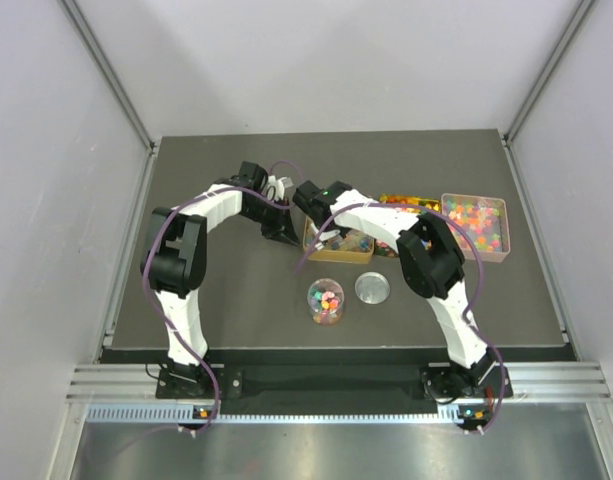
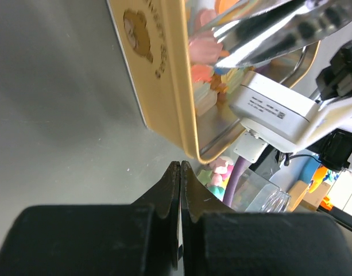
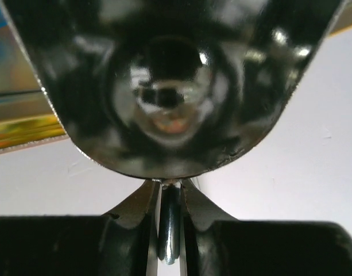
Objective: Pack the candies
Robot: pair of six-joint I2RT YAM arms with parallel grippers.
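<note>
My right gripper is shut on the handle of a shiny metal scoop, whose bowl fills much of the right wrist view. In the left wrist view the scoop is over a tan box holding candies. My left gripper is shut, nothing between its fingertips, just outside that box. A round clear jar holds coloured candies in front of the box, with a silver lid beside it.
A box of bright candies adjoins the tan box, and a pale box of candies stands at the right. The table's left part and front right are clear.
</note>
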